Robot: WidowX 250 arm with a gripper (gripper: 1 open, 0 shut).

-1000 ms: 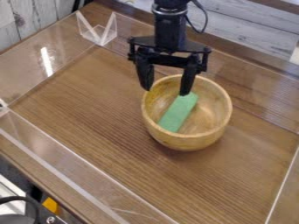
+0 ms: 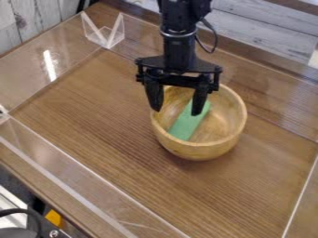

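Observation:
My black gripper (image 2: 177, 93) stands open above a round wooden bowl (image 2: 218, 139), its two fingers hanging over the bowl's back and left part. In the bowl lies a green elongated object (image 2: 191, 122), slanted, its upper end partly near or behind the gripper. Nothing shows held between the fingers.
The bowl rests on a wooden table (image 2: 87, 149) with free room to the left and front. A clear, V-shaped plastic stand (image 2: 103, 33) is at the back left. White plank walls border the back, and the table's edge runs along the lower left.
The gripper has shifted slightly down over the bowl, and its fingers look about as far apart as before. The bowl and green object look almost unmoved.

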